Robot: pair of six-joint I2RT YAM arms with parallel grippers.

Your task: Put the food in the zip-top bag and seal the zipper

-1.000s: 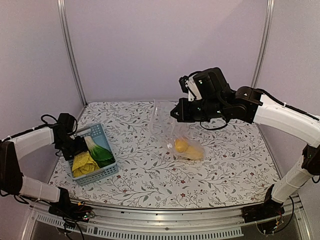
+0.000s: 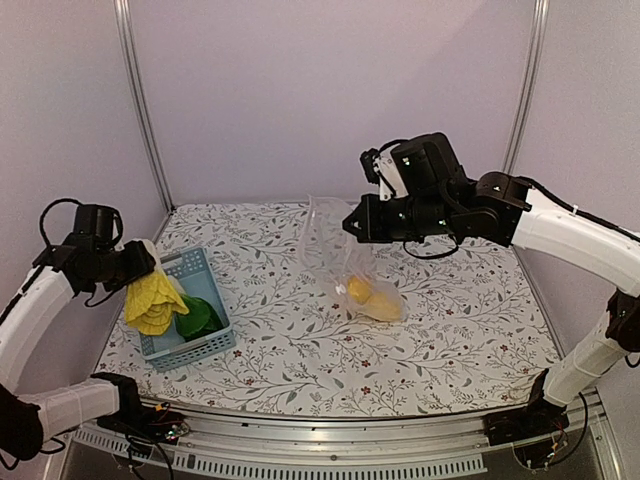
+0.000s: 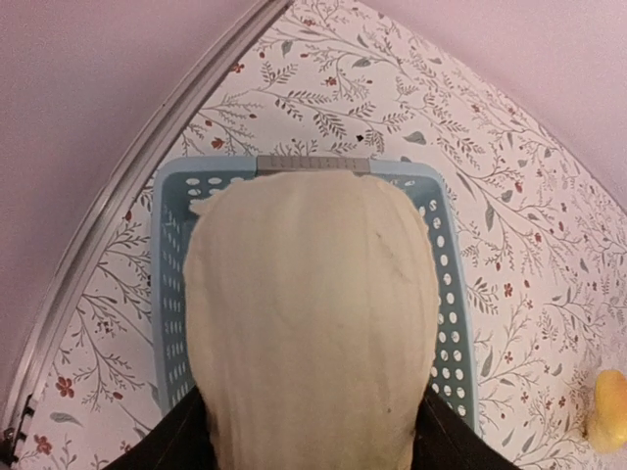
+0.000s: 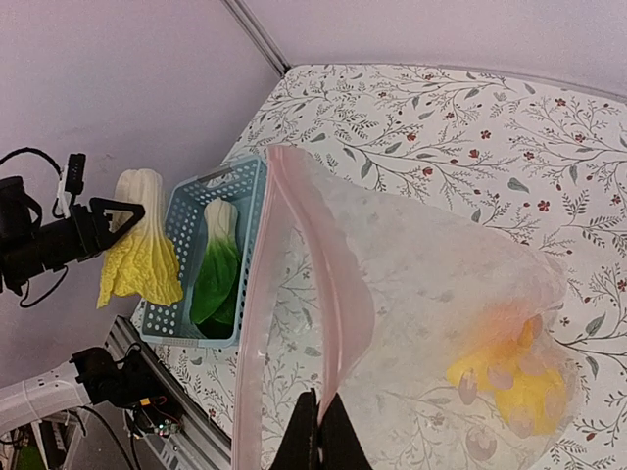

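Note:
Held above the basket's left side is a yellow leafy cabbage (image 2: 152,303) with a pale stalk (image 3: 313,313); my left gripper (image 2: 142,260) is shut on that stalk, leaves hanging down. A green leafy vegetable (image 4: 217,269) with a white stalk lies in the blue basket (image 2: 207,345). The clear zip top bag (image 2: 322,240) has a pinkish zipper edge (image 4: 338,294), which my right gripper is shut on. Lifted there, the bag's mouth gapes toward the left. Yellow food (image 2: 360,290) rests in the bag's bottom on the table, blurred by the plastic.
The floral table (image 2: 270,350) is clear between basket and bag, and along its front. Walls close in the back and sides. A metal rail (image 2: 330,425) runs along the front edge.
My left gripper has risen out of the basket and shifted slightly left, lifting the yellow cabbage from it. The right arm and bag have barely moved.

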